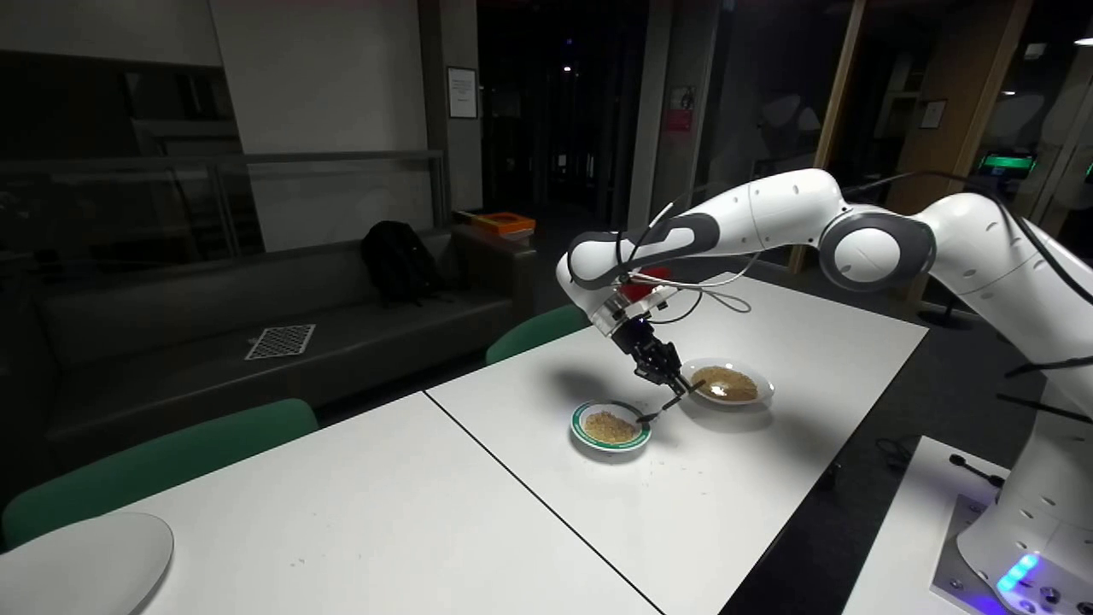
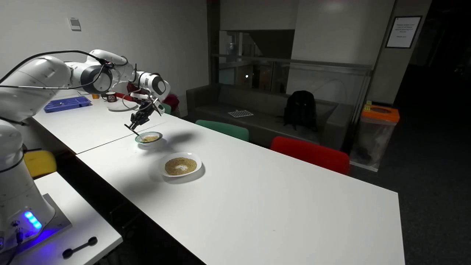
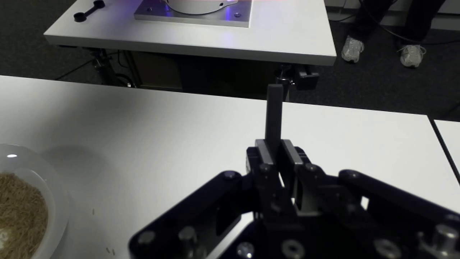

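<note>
My gripper [image 1: 678, 386] is shut on the handle of a dark spoon [image 1: 671, 403]. The spoon slants down to the left, its head at the right edge of a small green-rimmed bowl [image 1: 580, 435] holding pale brown grains. Whether the head touches the rim I cannot tell. In the wrist view the handle's dark end [image 3: 274, 112] sticks up between the finger pads, while the spoon's head is hidden. A larger white bowl [image 2: 199, 164] of similar grains stands apart from the small one, and part of its rim [image 3: 58, 207] shows at the wrist view's lower left.
A few loose grains [image 3: 110, 250] lie on the white table [image 2: 287, 212]. Beyond the small bowl are a blue tray [image 2: 66, 105], a white plate [image 2: 121, 105] and a dark mug [image 2: 111, 96]. Much of the table past the large bowl is bare.
</note>
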